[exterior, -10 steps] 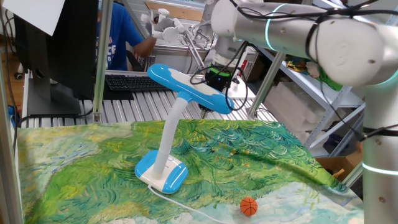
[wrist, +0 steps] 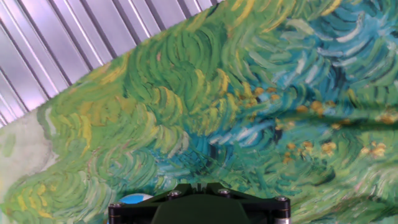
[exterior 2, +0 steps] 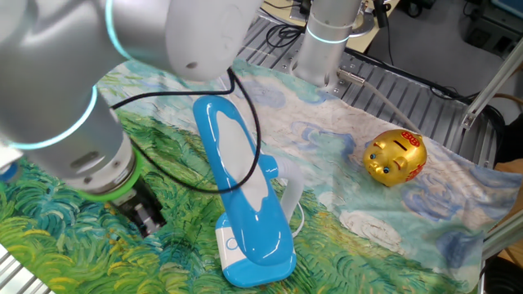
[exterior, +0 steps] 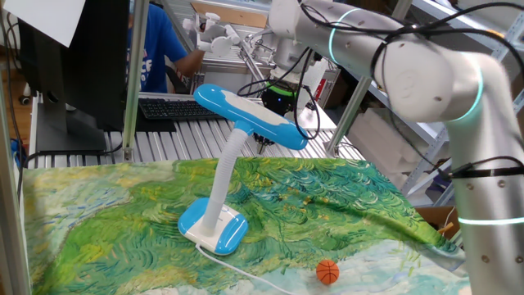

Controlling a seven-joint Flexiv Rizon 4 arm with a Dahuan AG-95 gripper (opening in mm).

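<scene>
My gripper (exterior 2: 153,228) points down over the green part of the painted cloth (exterior 2: 176,249), its fingers together and nothing showing between them. In the wrist view, the gripper is at the bottom edge, with cloth and the ribbed metal table beyond it. A blue and white desk lamp (exterior 2: 237,175) stands upright beside it, apart from the fingers. From the first exterior side, the lamp's head (exterior: 250,117) partly hides the gripper behind it. On the cloth are a small orange basketball (exterior: 327,271) and a gold piggy bank (exterior 2: 395,158).
The lamp's white cord (exterior: 237,269) runs forward along the cloth. Behind the cloth lies a ribbed metal table (exterior: 188,143) with a keyboard (exterior: 176,109) and a monitor (exterior: 70,82). A dark cable loop (exterior 2: 257,135) from the arm hangs across the lamp's head.
The arm's upper links have swung leftward in the first exterior view, and the gripper has shifted slightly left behind the lamp's head. Lamp and ball have stayed put.
</scene>
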